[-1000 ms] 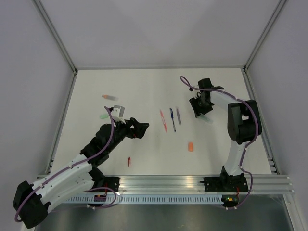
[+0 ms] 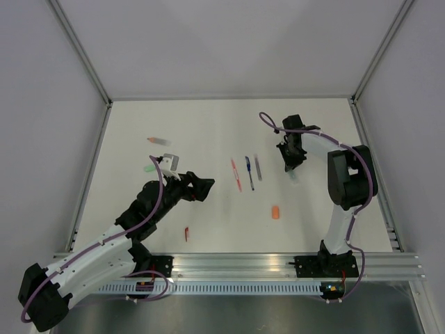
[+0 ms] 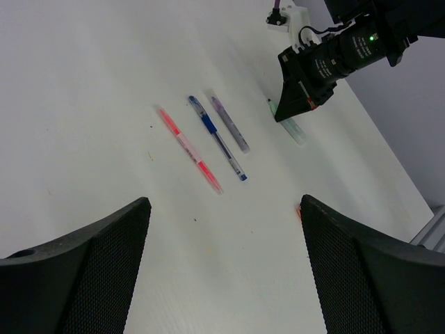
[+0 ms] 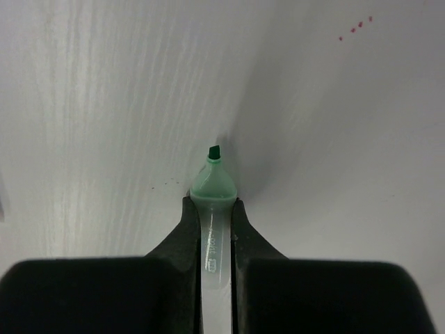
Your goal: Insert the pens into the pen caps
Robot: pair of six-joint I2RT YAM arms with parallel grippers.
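A green marker [image 4: 214,182] lies on the table, its capless tip showing, with my right gripper closed in around its barrel; whether it grips firmly I cannot tell. In the top view it is at the right [image 2: 292,174]. My left gripper hangs open over the table at the left. Left of the green marker lie a red pen [image 3: 188,146], a blue pen [image 3: 217,138] and a grey-purple pen [image 3: 230,124]. Small caps lie about: an orange one [image 2: 275,212], a red one [image 2: 186,234] and a green one [image 2: 149,168].
An orange-tipped pale marker [image 2: 158,140] lies at the back left. The white table [image 2: 208,118] is clear at the back middle. Grey walls and metal rails bound it.
My right gripper has shifted and turned slightly over the green marker, settling down onto it. The left arm has stayed almost still.
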